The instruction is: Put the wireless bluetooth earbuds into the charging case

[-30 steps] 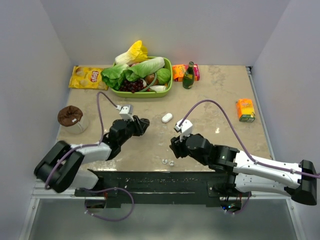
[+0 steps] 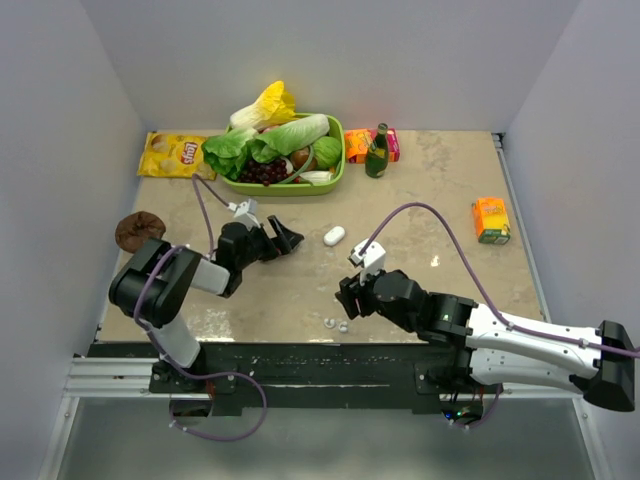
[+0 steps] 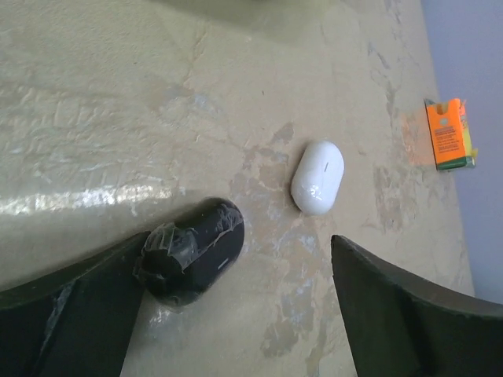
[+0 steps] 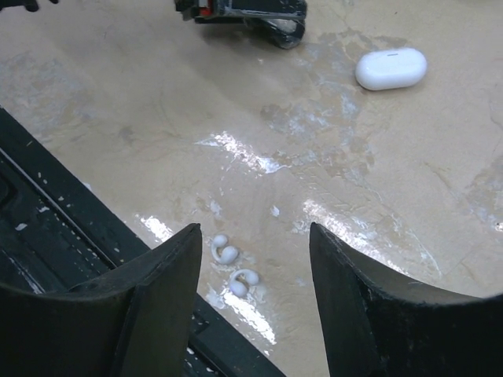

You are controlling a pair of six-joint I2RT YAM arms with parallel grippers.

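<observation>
The white charging case [image 2: 334, 236] lies shut on the table between the arms; in the left wrist view the case [image 3: 317, 178] is beyond the fingers. Two small white earbuds [image 4: 224, 250] [image 4: 243, 281] lie loose, side by side, near the front edge. My right gripper hovers close to them, its fingers apart and empty. To the left of the case, my left gripper [image 2: 284, 231] stands open. A dark glossy rounded object [image 3: 195, 251] is by its left finger; whether they touch, I cannot tell.
A green basket [image 2: 262, 189] of vegetables stands at the back, with a bottle [image 2: 377, 152] to its right. An orange box [image 2: 491, 221] is at the far right, and a brown-topped container [image 2: 139, 231] at the far left. Table around the case is clear.
The left arm has reached down and toward the back and shifted its elbow, and its fingers have spread around the dark object's spot. The right arm has moved only slightly. Case and earbuds are unmoved.
</observation>
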